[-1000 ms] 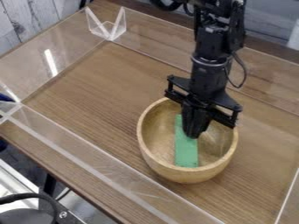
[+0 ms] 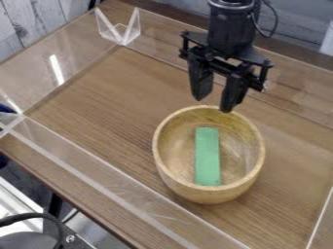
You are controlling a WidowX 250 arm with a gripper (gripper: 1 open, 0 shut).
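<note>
A round beige bowl (image 2: 244,146) sits right of centre on the wooden table, with a green rectangular block (image 2: 208,158) lying lengthwise inside it. The black gripper (image 2: 217,95) hangs above and behind the bowl, at the upper middle of the camera view, clear of the block. Whether its fingers are open or shut is hard to make out.
The wooden table (image 2: 97,107) is largely clear on the left and right. A clear plastic piece (image 2: 120,27) stands at the back left. A black cable (image 2: 33,224) lies at the lower left corner.
The gripper has risen and moved back, away from the bowl and the green block, which stays lying in the bowl.
</note>
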